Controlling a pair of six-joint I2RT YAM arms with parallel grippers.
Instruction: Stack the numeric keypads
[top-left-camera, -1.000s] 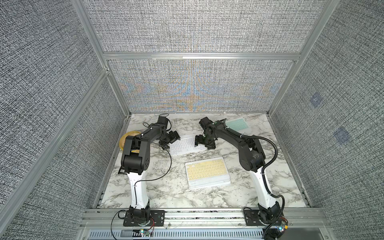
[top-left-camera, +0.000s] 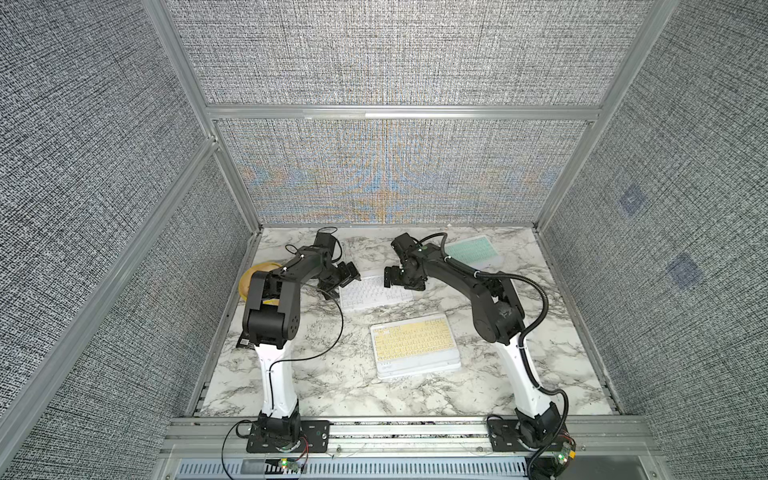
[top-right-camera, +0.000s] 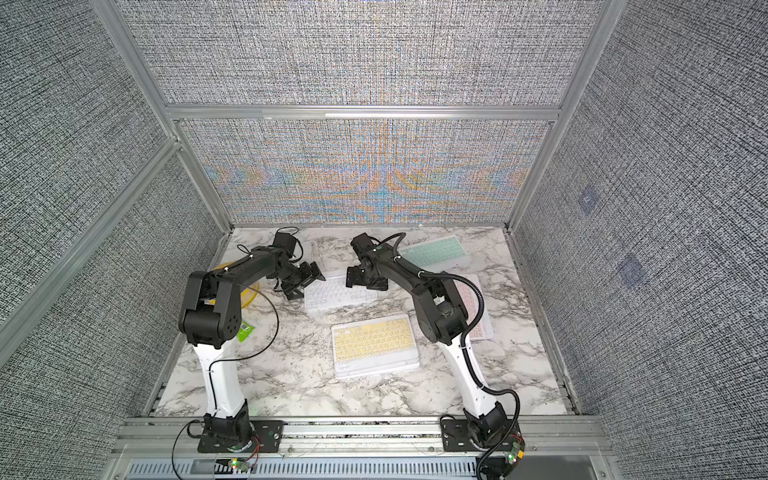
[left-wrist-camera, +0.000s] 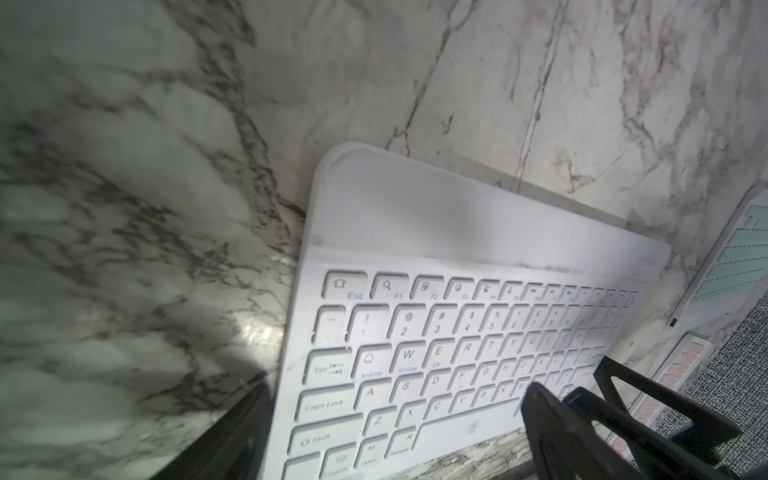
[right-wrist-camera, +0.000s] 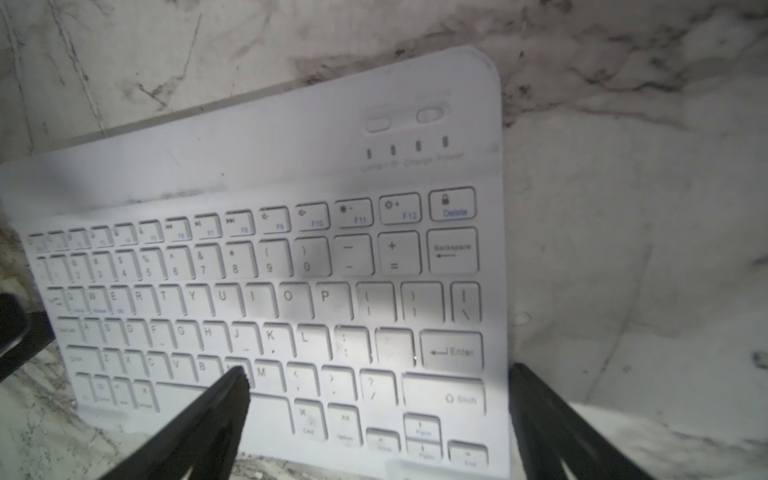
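A white keyboard (top-left-camera: 374, 293) lies flat on the marbled table between my two grippers. Its left end fills much of the left wrist view, where my open left gripper has its fingers spread over the lower left keys and edge. At the other end my right gripper is open above the keys and right edge, nothing held. Nearer the front rests a yellow-keyed keyboard (top-right-camera: 374, 340), with a white layer showing beneath its front edge. A green keyboard (top-right-camera: 434, 252) sits at the back right; a pink one (top-right-camera: 480, 308) is partly hidden behind my right arm.
A yellow round object (top-left-camera: 249, 281) lies at the left behind my left arm, and a small green packet (top-right-camera: 245, 329) is near it. Bare table (top-left-camera: 336, 384) shows at the front left. Walls enclose the table on the sides and back.
My right gripper has shifted slightly left and toward the back over the white keyboard's right end. The left arm is nearly still, and the keyboards have not visibly moved.
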